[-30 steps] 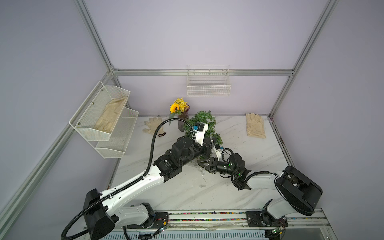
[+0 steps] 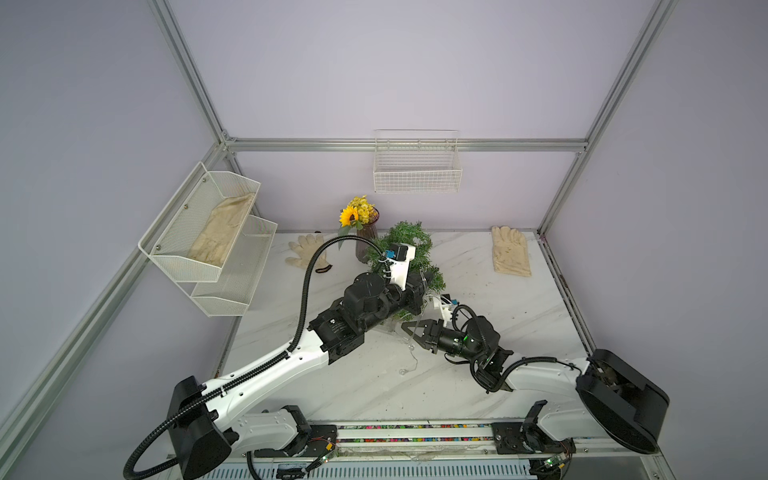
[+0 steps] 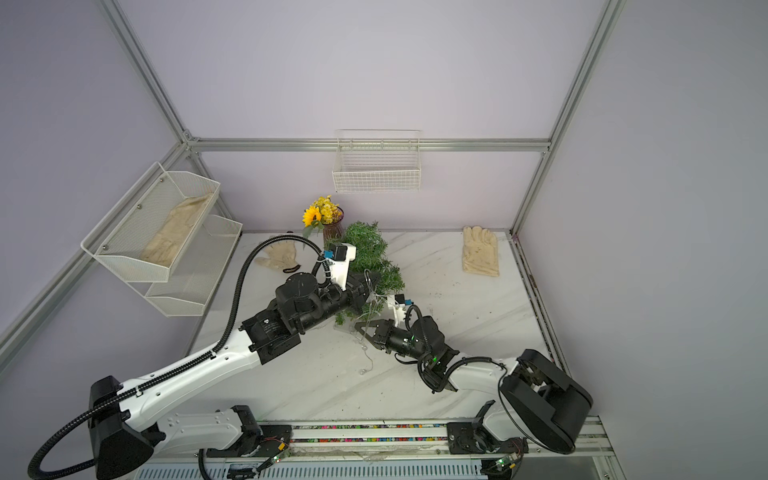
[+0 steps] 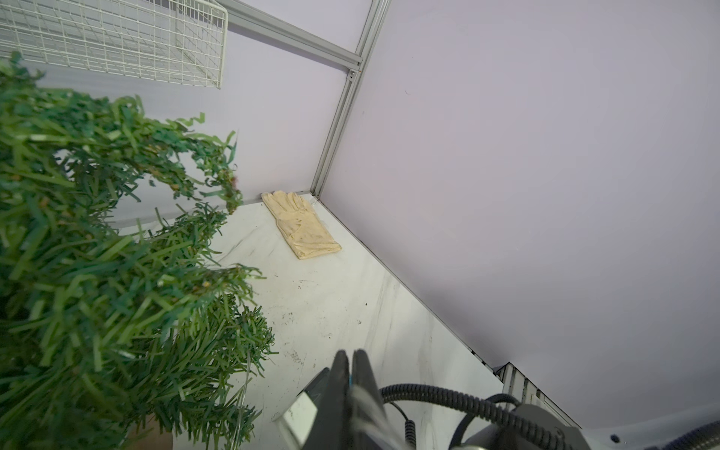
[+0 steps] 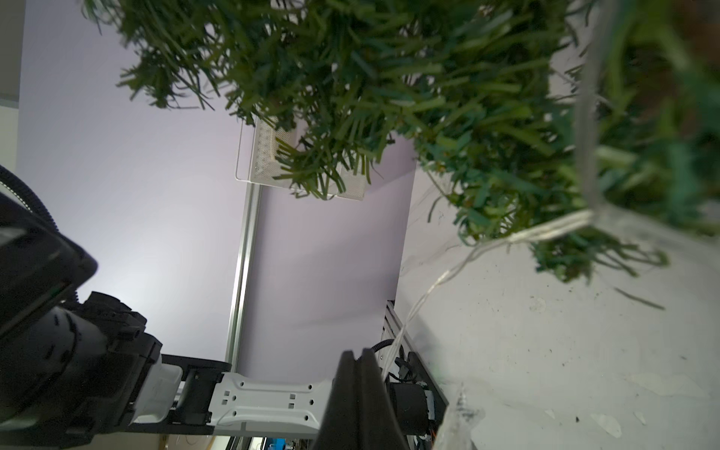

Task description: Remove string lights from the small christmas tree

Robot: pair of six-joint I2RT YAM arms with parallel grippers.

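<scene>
The small tree (image 2: 406, 240) (image 4: 90, 285) stands mid-table, partly hidden by my left arm. My left gripper (image 2: 417, 281) is shut beside its front right; whether wire is between the fingertips cannot be told. My right gripper (image 2: 408, 326) is shut, low in front of the tree, nothing clearly between its tips. Thin clear string light wire (image 5: 480, 251) runs from among the branches down past the right gripper, and a loose end (image 2: 406, 369) lies on the table.
A vase of sunflowers (image 2: 349, 216) stands behind the tree. Gloves lie at back left (image 2: 304, 252) and back right (image 2: 509, 252). Wire baskets hang on the left (image 2: 180, 264) and back wall (image 2: 416, 180). The table's right side is fairly clear.
My right arm has shifted right and toward the front since about a second ago. The left arm is nearly still.
</scene>
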